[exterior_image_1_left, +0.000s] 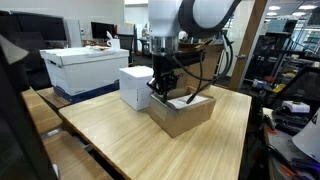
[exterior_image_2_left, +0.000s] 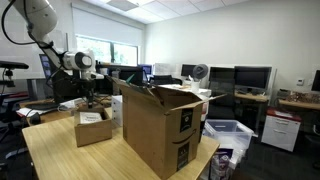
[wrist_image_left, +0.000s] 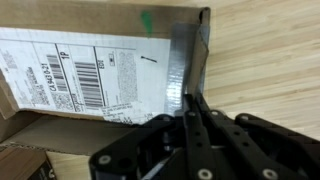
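An open brown cardboard box (exterior_image_1_left: 181, 121) stands on the wooden table, a white printed label (wrist_image_left: 95, 78) showing inside it in the wrist view. At the box's rim nearest the white box, my gripper (exterior_image_1_left: 158, 90) points down. The wrist view shows the black fingers (wrist_image_left: 190, 122) close together where the upright cardboard edge (wrist_image_left: 199, 55) runs in between them, so the gripper is shut on the box's edge. The fingertips partly hide the exact contact. In the second exterior view the same box (exterior_image_2_left: 93, 134) sits below the arm.
A white box (exterior_image_1_left: 137, 88) stands just behind, with a larger white lidded box (exterior_image_1_left: 90, 70) farther back. A big cardboard carton (exterior_image_2_left: 165, 135) occupies the table's other end. Bare table (exterior_image_1_left: 125, 135) lies in front of the small box.
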